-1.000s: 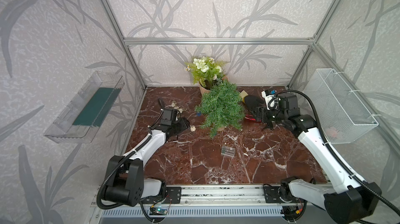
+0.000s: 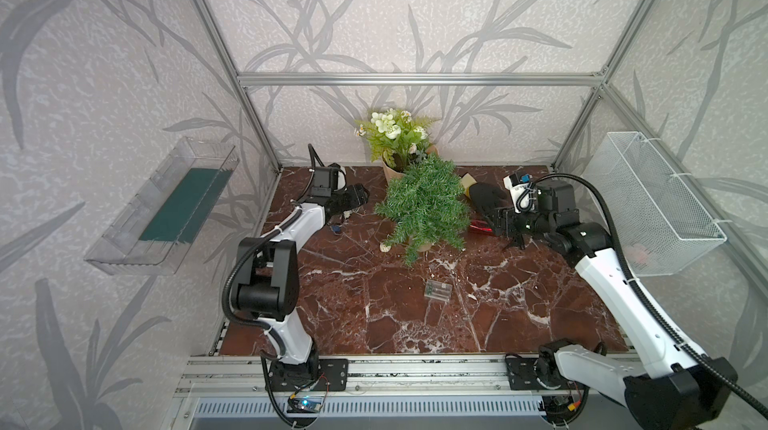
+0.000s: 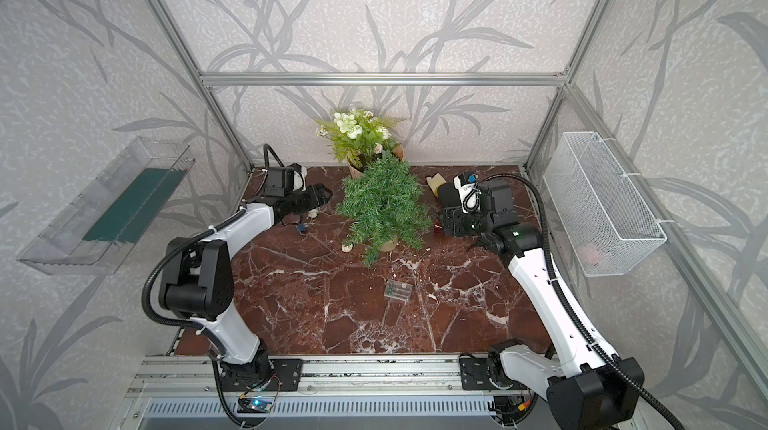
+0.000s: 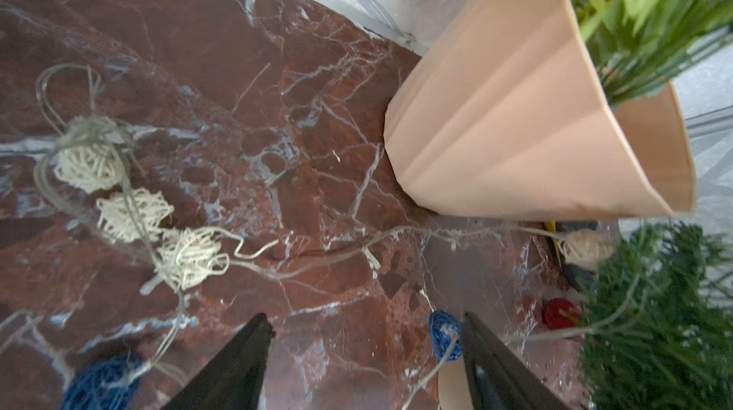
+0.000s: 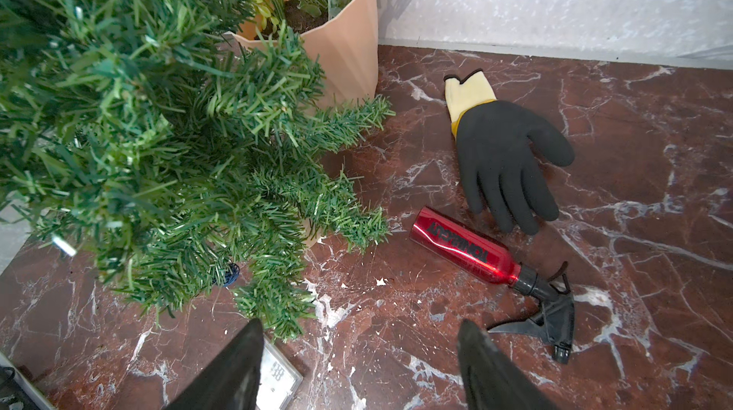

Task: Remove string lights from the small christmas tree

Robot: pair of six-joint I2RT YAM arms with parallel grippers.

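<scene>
The small christmas tree point(image 2: 424, 201) stands mid-table. Left of it, the string lights point(image 4: 191, 257), with white and blue woven balls, lie on the marble; a wire runs toward the tree's branches. My left gripper hovers over this string beside the peach flower pot point(image 4: 496, 120), open, with nothing visible between its fingers. My right gripper is at the tree's right, open and empty, above the table. A small clear box point(image 2: 437, 290) lies in front of the tree.
A black-and-yellow glove point(image 5: 496, 150) and red spray bottle point(image 5: 465, 246) lie right of the tree. A clear tray point(image 2: 184, 197) hangs on the left wall, a white mesh basket point(image 2: 656, 205) on the right. The front table is mostly clear.
My left gripper has moved toward the back of the table, and its arm has changed posture. The right arm is almost unchanged.
</scene>
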